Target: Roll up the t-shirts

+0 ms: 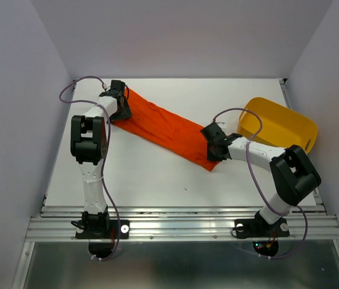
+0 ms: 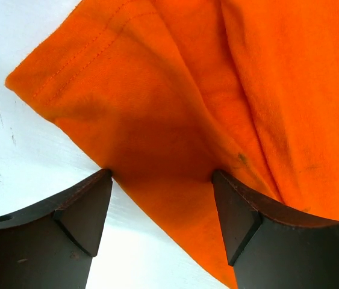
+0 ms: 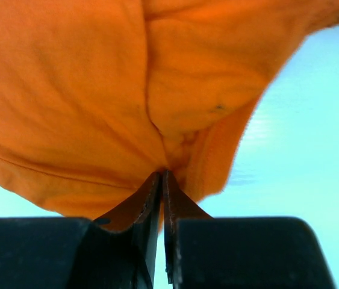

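An orange t-shirt (image 1: 163, 126) lies as a long folded strip running diagonally across the white table, from back left to middle right. At its far left end my left gripper stands open just over the cloth, its fingers apart with the shirt's edge crossing beneath them. A stitched hem shows beyond it in the left wrist view. My right gripper is closed at the strip's right end, its fingertips meeting on a bunched bit of the orange cloth (image 3: 97, 108). How much fabric lies between those tips is hidden.
A yellow bin (image 1: 280, 123) stands at the back right, behind the right forearm. The white table (image 1: 139, 180) is bare in front of the shirt, and walls rise at the back and both sides.
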